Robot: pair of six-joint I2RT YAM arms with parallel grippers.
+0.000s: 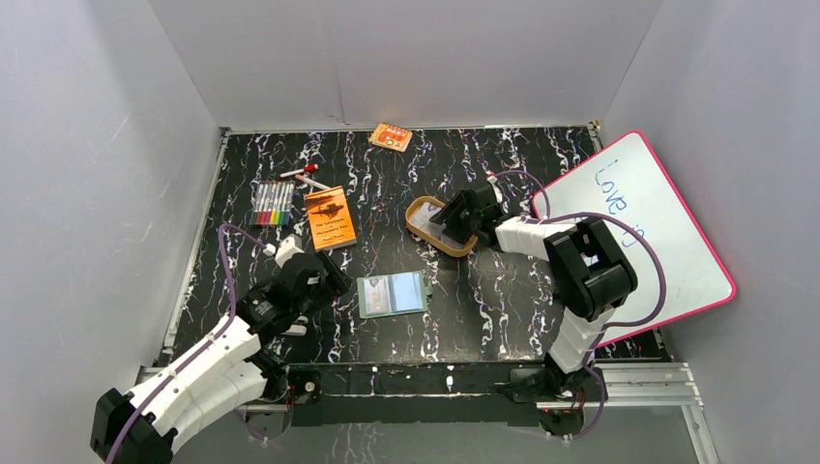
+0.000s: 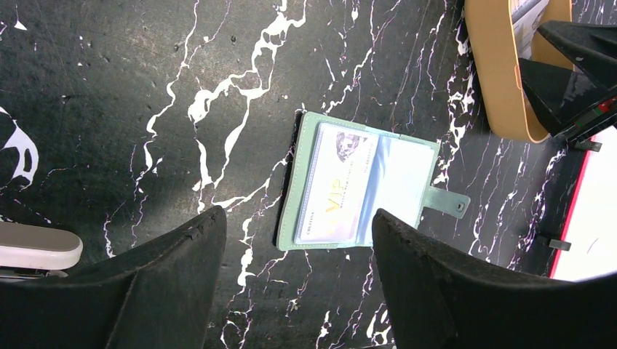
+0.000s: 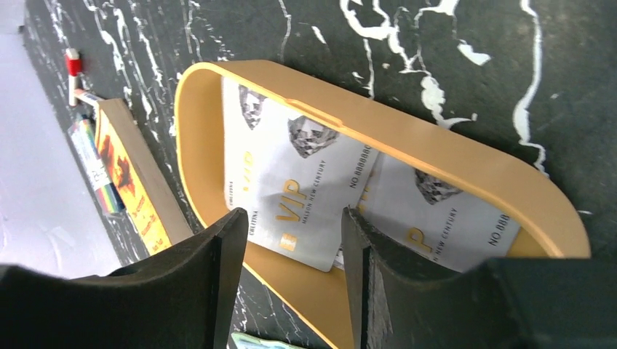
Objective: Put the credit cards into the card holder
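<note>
Silver VIP cards lie in a tan oval tray (image 1: 414,230); in the right wrist view one card (image 3: 291,182) overlaps another card (image 3: 444,211). My right gripper is inside the tray over these cards, its fingers apart with no card clearly held between them. The green card holder (image 2: 309,160) lies unfolded on the table, a VIP card (image 2: 338,185) in its left pocket and the right clear pocket (image 2: 404,182) showing no card. Left of the holder, my left gripper hangs above the table, open and empty.
An orange book (image 1: 331,218), several markers (image 1: 273,204) and a small orange box (image 1: 391,137) occupy the left and back. A whiteboard (image 1: 658,251) leans at the right. Bare table separates the tray and holder.
</note>
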